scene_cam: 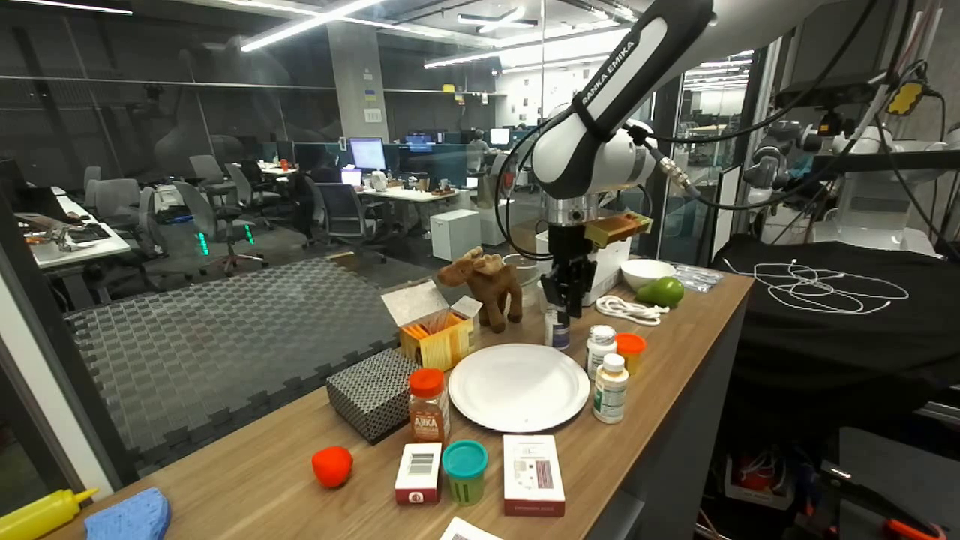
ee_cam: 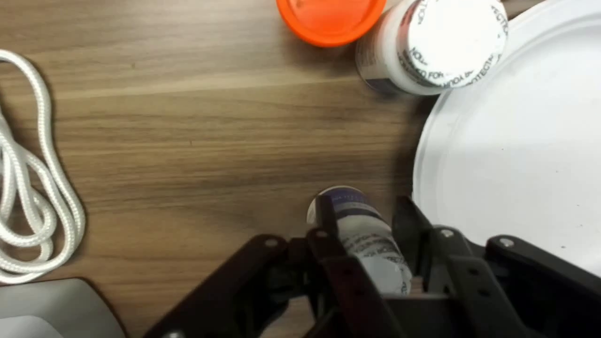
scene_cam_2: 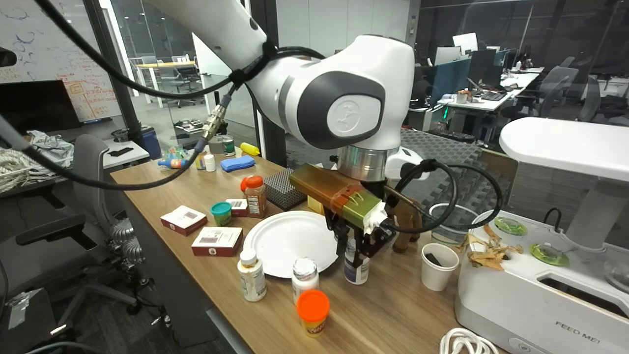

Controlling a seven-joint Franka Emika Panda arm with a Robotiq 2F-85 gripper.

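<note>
A white bottle with a purple-blue label (ee_cam: 369,239) stands on the table by the rim of the white plate (scene_cam: 519,387). My gripper is around its upper part, the fingers part open. In the wrist view one finger (ee_cam: 325,217) overlaps the bottle's left side, while the other finger (ee_cam: 406,222) is on its right, near the plate's rim. Whether both fingers touch the bottle cannot be told. In exterior view 2 the gripper partly hides this bottle (scene_cam_2: 356,272), whose base rests on the wood.
A second white bottle (ee_cam: 445,42) and an orange-lidded tub (ee_cam: 332,14) are close by. White cord (scene_cam: 630,310), a paper cup (scene_cam_2: 439,268) and a white appliance (scene_cam_2: 530,301) stand on the other side. A toy moose (scene_cam: 490,286) is behind the plate.
</note>
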